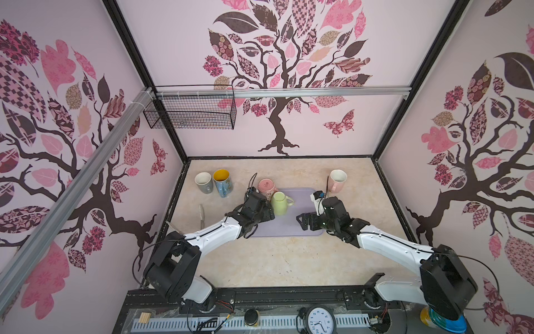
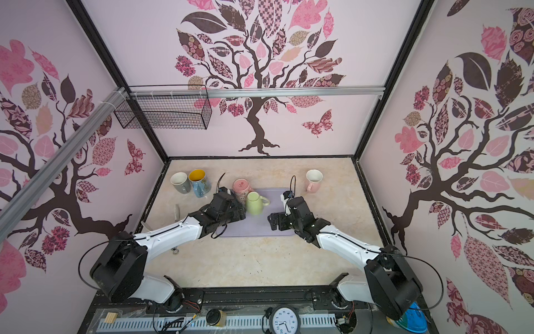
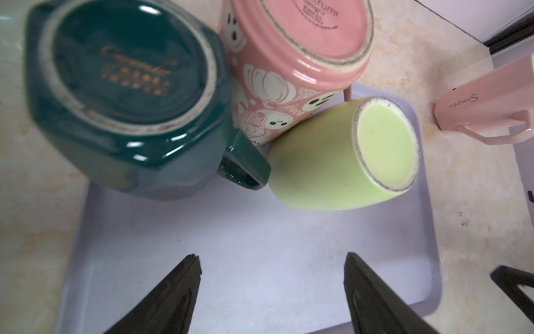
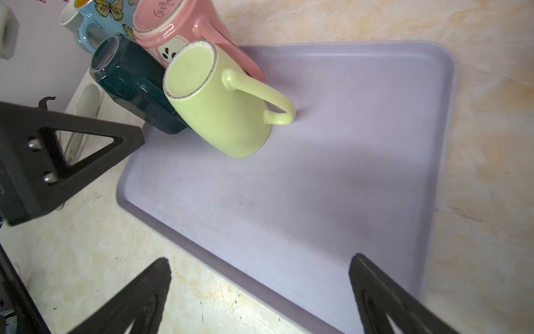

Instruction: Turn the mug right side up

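On the lavender tray three mugs stand bottom up, close together: a dark teal one [image 3: 133, 83], a pink ghost-patterned one [image 3: 278, 72] and a pale green one [image 3: 328, 156]. The green mug's handle points right in the right wrist view. My left gripper is open above the tray, on the near side of the teal and green mugs, its fingers apart with nothing between them. Over the tray's near right part, my right gripper is open and empty. From the top views the left arm hides most of the teal mug.
Upright at the back left are a grey-white mug [image 1: 204, 182] and a blue mug with a yellow inside [image 1: 223, 183]. A pale pink mug [image 1: 337, 181] stands upright at back right. The right side of the tray [image 4: 356, 139] is bare; both grippers are fairly close together.
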